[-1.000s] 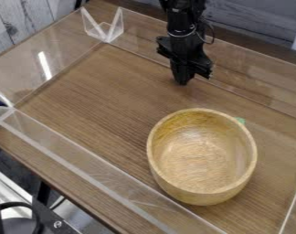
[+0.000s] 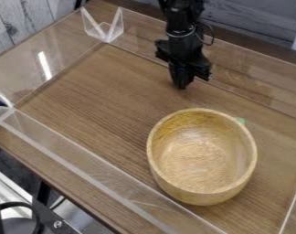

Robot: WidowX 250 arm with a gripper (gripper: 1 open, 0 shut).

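Note:
A black robot arm [image 2: 181,41] reaches down from the top of the view to the wooden table, its gripper [image 2: 181,80] low over the surface behind a large round wooden bowl [image 2: 202,155]. The fingertips are small and dark; nothing shows between them, and the gripper looks shut.
The wooden tabletop [image 2: 83,105] is bare to the left and front left. A clear plastic piece [image 2: 101,26] stands at the back left, and clear strips run along the left edge. A small green bit lies at the bowl's upper right. Dark cables sit at the bottom left corner.
The arm and gripper have shifted very slightly; the bowl and table are unchanged.

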